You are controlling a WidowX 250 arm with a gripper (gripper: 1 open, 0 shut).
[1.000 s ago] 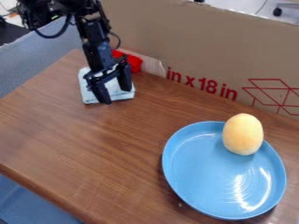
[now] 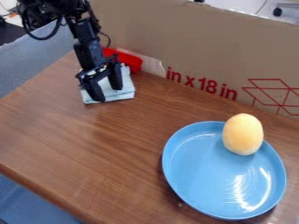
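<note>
My black gripper [image 2: 98,80] is at the back left of the wooden table, down over a pale folded cloth [image 2: 119,93] that lies flat beneath it. The fingers are dark against each other and the cloth, so I cannot tell whether they hold any of it. A red object [image 2: 124,59] sits behind the gripper, partly hidden. On the right, a blue plate [image 2: 211,182] carries a yellow egg-shaped object [image 2: 242,133] at its back edge.
A cardboard box wall [image 2: 198,44] with red printing runs along the back. The middle and near left of the wooden table [image 2: 93,149] are bare. The table's left edge borders a blue-grey surface.
My gripper has shifted slightly left and up in view over the last second, staying over the cloth. The plate and yellow object are unmoved.
</note>
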